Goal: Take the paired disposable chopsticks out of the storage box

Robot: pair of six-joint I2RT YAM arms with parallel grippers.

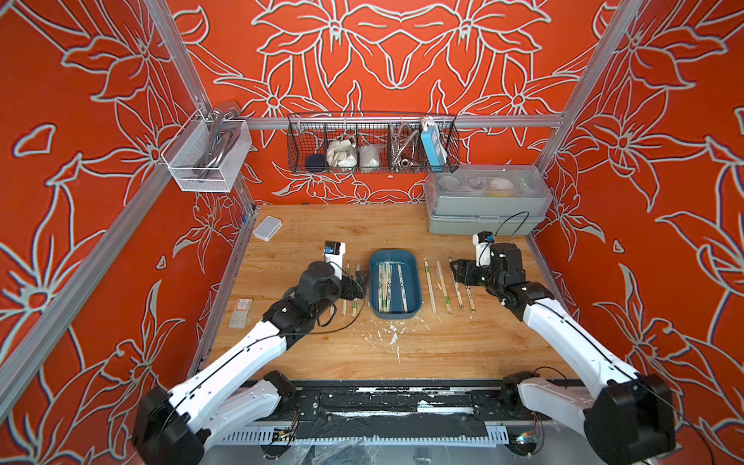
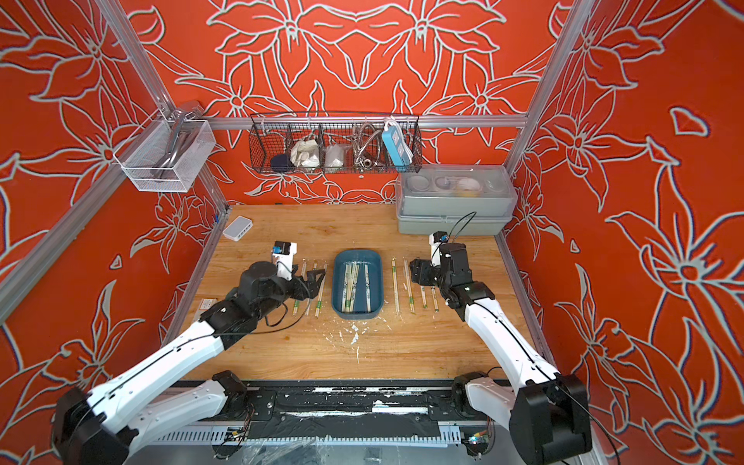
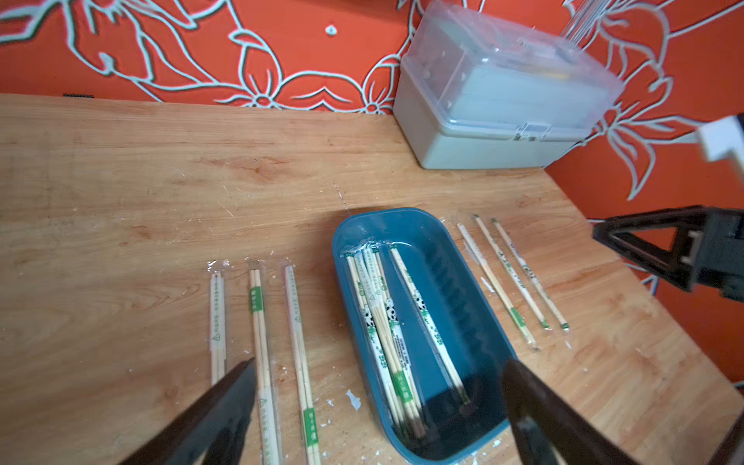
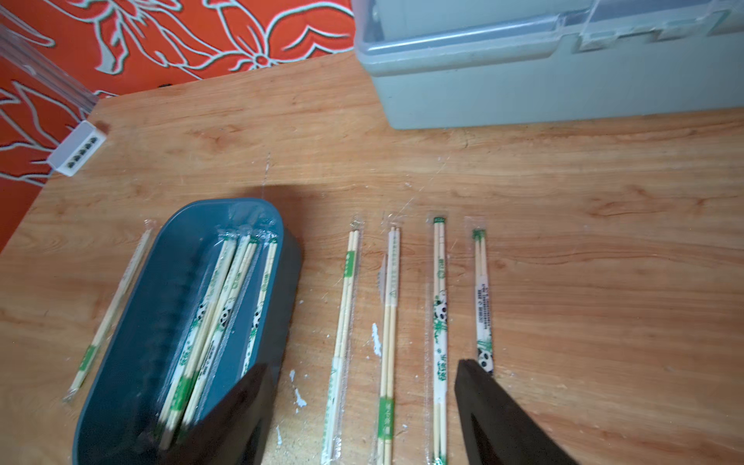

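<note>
In the middle of the table stands a blue storage box (image 1: pixel 413 271). Several wrapped chopstick pairs (image 3: pixel 379 310) lie inside it, most close together along its left side, and one pair (image 3: pixel 426 317) apart to the right. My left gripper hangs open over the table left of the box, with nothing between its fingers. Under and beside it are three wrapped pairs (image 3: pixel 300 356) on the wood. Right of the box, my right gripper is open and empty. Several more wrapped pairs (image 4: pixel 389 310) lie on the table below it.
A grey lidded case (image 1: pixel 488 201) stands at the back right. White paper scraps (image 1: pixel 393 338) lie in front of the box. At the left are a small white device (image 1: pixel 267 228) and a flat pack (image 1: pixel 241 312). The back middle of the table is clear.
</note>
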